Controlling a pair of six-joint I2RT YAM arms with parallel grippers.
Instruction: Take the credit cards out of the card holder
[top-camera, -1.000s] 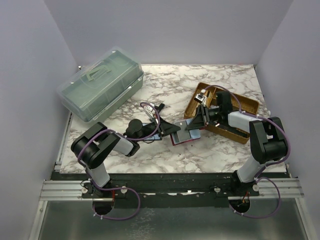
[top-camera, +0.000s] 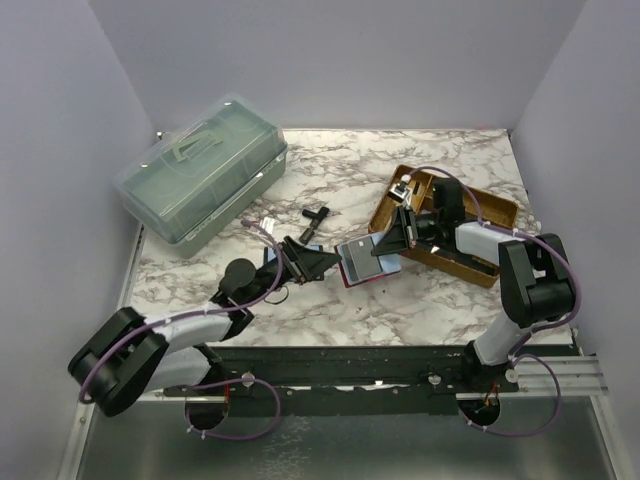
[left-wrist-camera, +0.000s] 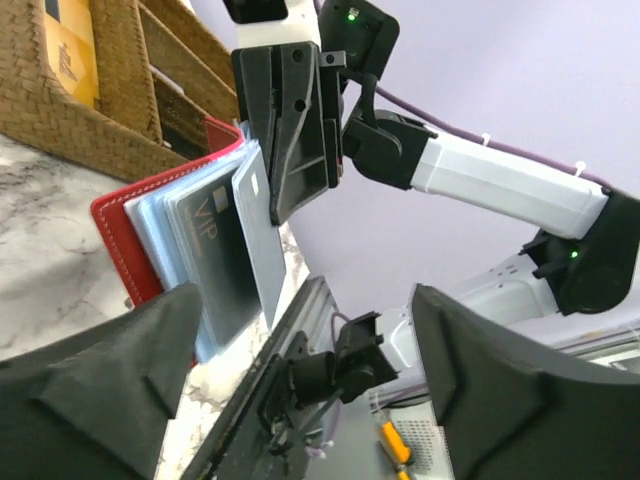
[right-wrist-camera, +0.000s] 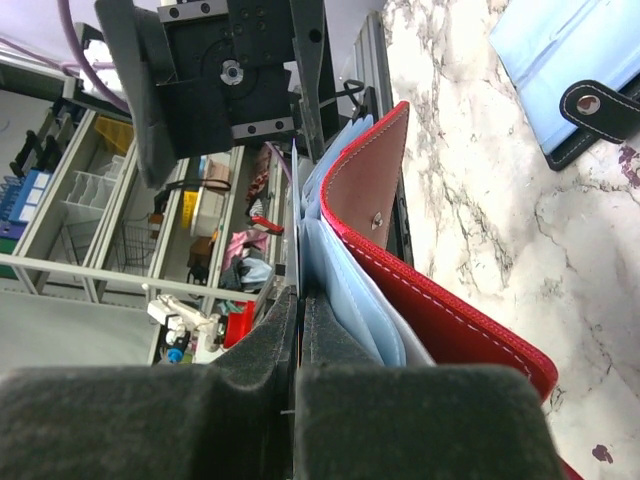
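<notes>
The red card holder (right-wrist-camera: 450, 310), with light blue sleeves and a dark VIP card (left-wrist-camera: 215, 255), hangs upright over the table beside the woven box. My right gripper is shut on the holder's light blue edge at its right side. My left gripper (top-camera: 320, 262) is just left of the holder, facing it, its fingers apart in the left wrist view with nothing seen between them at their tips.
The woven box (top-camera: 490, 200) stands at right, a large green case (top-camera: 200, 160) at back left. A blue and black item (right-wrist-camera: 570, 70) lies on the marble table, whose back middle is mostly clear.
My left arm has drawn back leftward and toward the front, away from the holder, uncovering more of it. The right arm stays about where it was.
</notes>
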